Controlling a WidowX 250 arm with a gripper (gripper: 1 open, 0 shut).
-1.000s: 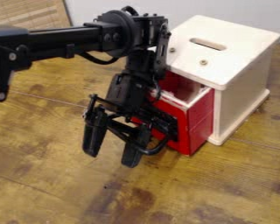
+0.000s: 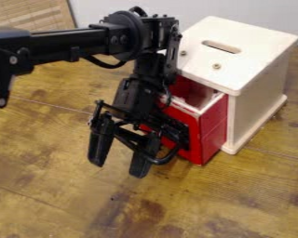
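Note:
A cream wooden box (image 2: 238, 51) with a slotted top stands at the right, with a red-fronted drawer (image 2: 208, 130) on its near side, partly pulled out. My black gripper (image 2: 118, 156) hangs low in front of and to the left of the drawer, its two fingers pointing down toward the floor. The fingers stand apart with nothing visible between them. The arm hides the drawer's left part and much of its inside.
The worn wooden floor (image 2: 64, 195) is clear at the front and left. A light board (image 2: 27, 14) lies along the top left edge.

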